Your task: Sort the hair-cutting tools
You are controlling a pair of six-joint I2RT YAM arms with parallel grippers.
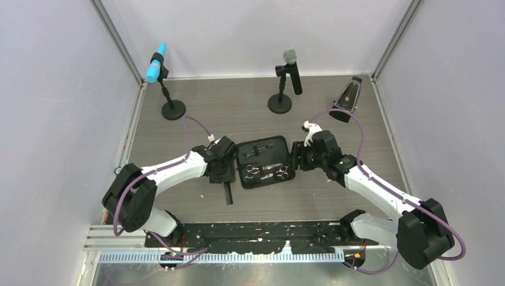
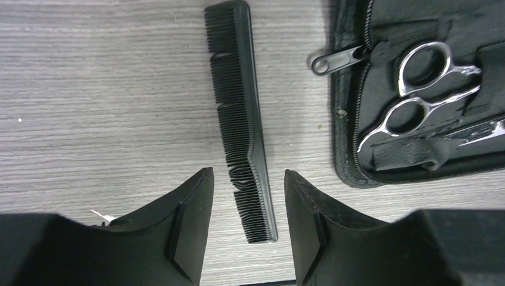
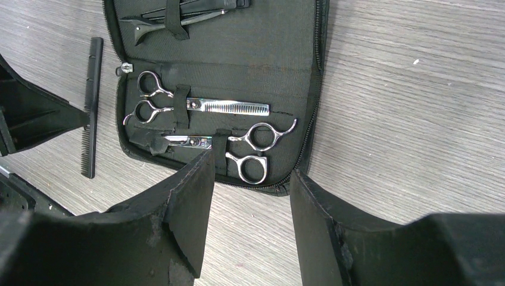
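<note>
A black comb lies on the table left of the open zip case (image 1: 247,182), also seen as the comb (image 3: 90,107) in the right wrist view. The case holds two silver pairs of scissors, among them thinning scissors (image 3: 226,107), and black clips (image 3: 184,18) under straps. My left gripper is open over the comb, nothing between its fingers. My right gripper is open above the case's right end, its fingertips around the lower scissors' handles in the view, holding nothing.
Microphones on stands stand at the back left (image 1: 172,108) and back middle (image 1: 280,102); a dark metallic object (image 1: 347,98) lies at the back right. Bare table (image 1: 232,104) stretches behind the case.
</note>
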